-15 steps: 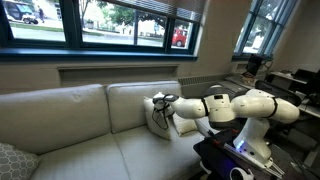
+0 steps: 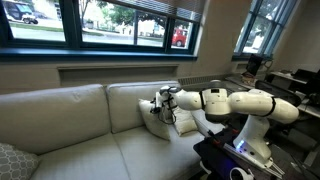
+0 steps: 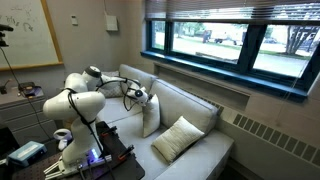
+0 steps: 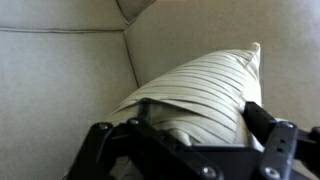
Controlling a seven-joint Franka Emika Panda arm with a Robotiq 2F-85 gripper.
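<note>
A pale cream pillow (image 2: 154,120) with ribbed stripes leans upright against the sofa back. My gripper (image 2: 157,104) is at its upper edge. From the other side, the same pillow (image 3: 151,116) stands just beneath and beside my gripper (image 3: 141,98). In the wrist view, the striped pillow (image 4: 205,85) rises between the spread fingers of my gripper, which is open. Dark fingers partly cover the pillow's lower part. Whether the pads touch the fabric I cannot tell.
Another pale pillow (image 2: 184,121) rests closer to the arm's base. A patterned grey pillow (image 2: 15,161) lies at the sofa's far left. The sofa seat (image 2: 85,160) between is bare. Windows and a heater grille line the wall behind.
The forearm has risen a little and my gripper has shifted slightly left along the pillow's top. More of the pillow nearer the base shows beneath the arm.
</note>
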